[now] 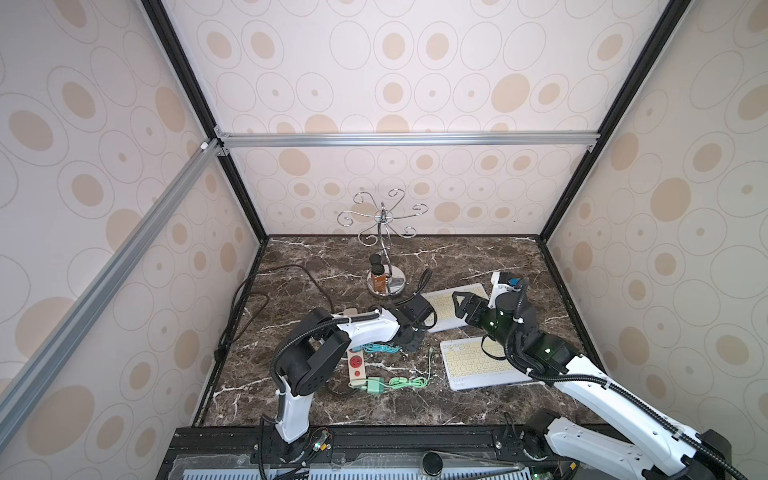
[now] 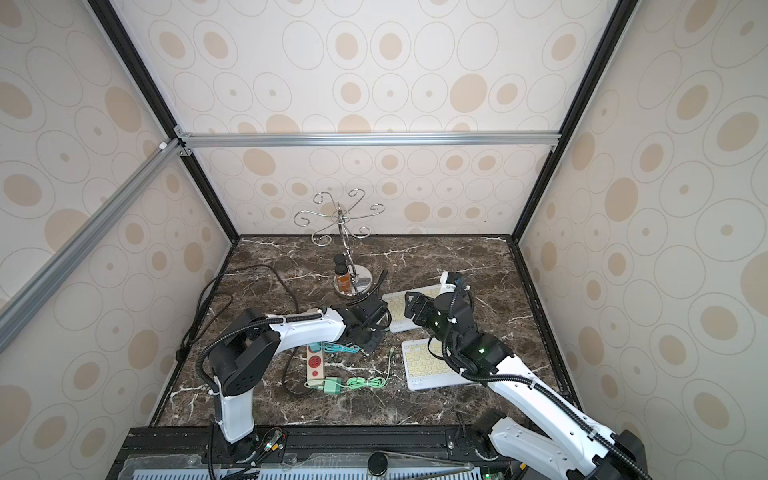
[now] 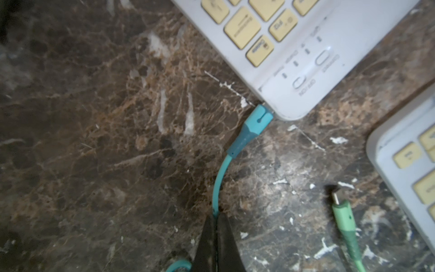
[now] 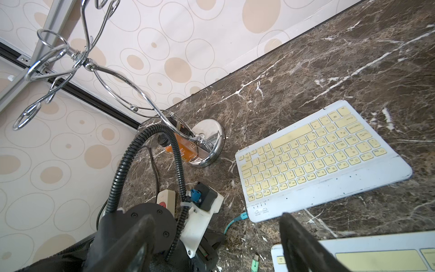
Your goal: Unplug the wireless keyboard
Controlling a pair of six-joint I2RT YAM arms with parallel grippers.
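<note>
The far white keyboard (image 4: 312,156) with cream keys lies flat on the marble table. At its corner edge a teal plug (image 3: 258,120) meets the side, with a sliver of metal showing at the joint. The teal cable (image 3: 220,181) runs from that plug down to the tips of my left gripper. Its fingers are shut; whether the cable is pinched or passes behind them, I cannot tell. My right gripper stands open above the keyboards, its blurred fingers wide apart with nothing held.
A second keyboard (image 1: 480,364) lies nearer, with a loose green plug (image 3: 345,217) beside it. The power strip (image 1: 357,368) sits to the left. Behind stand a wire stand (image 1: 382,228) and an orange bottle (image 1: 378,276). The table's far right is clear.
</note>
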